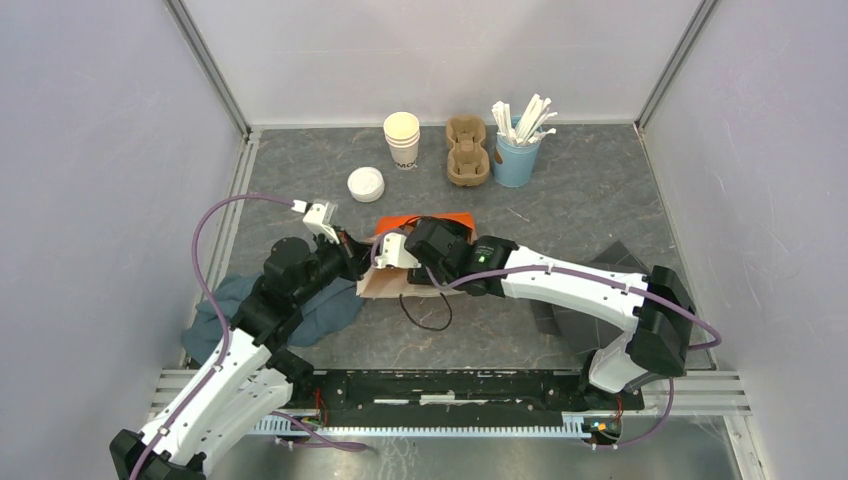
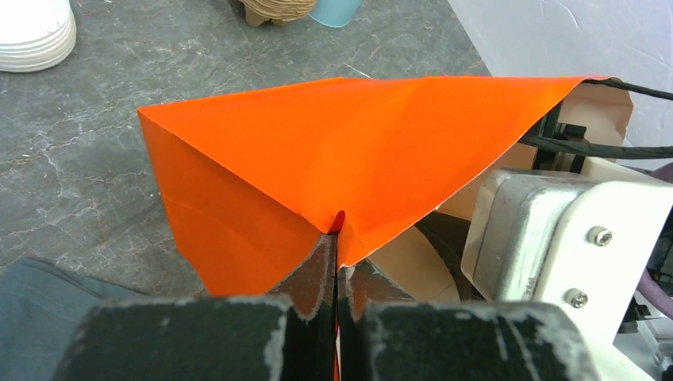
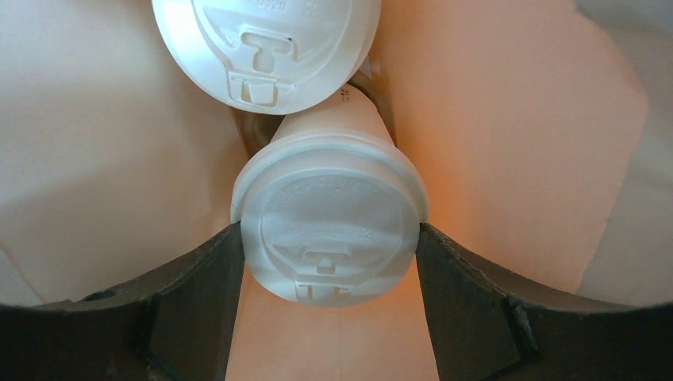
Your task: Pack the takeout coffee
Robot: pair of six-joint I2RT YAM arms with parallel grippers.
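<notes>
An orange paper bag [image 1: 453,219] with a pale inside stands mid-table. Its left edge is pinched in my left gripper, shut on the thin paper, which creases at the fingertips. Inside the bag, my right gripper is shut on a lidded white cup [image 3: 329,230], one finger on each side of the lid. The cup looks tilted toward the camera. Beside it, a second lidded cup [image 3: 270,51] shows at the top of the right wrist view. A brown holder [image 3: 259,131] shows partly beneath the cups. From above, the right arm hides both cups.
Stacked paper cups [image 1: 402,140], white lids [image 1: 366,184], a brown cup carrier [image 1: 467,150] and a blue bucket [image 1: 515,160] of wrapped sticks stand at the back. A blue cloth [image 1: 335,308] lies left, dark pads [image 1: 590,325] right. The bag's black cord handle [image 1: 428,327] loops in front.
</notes>
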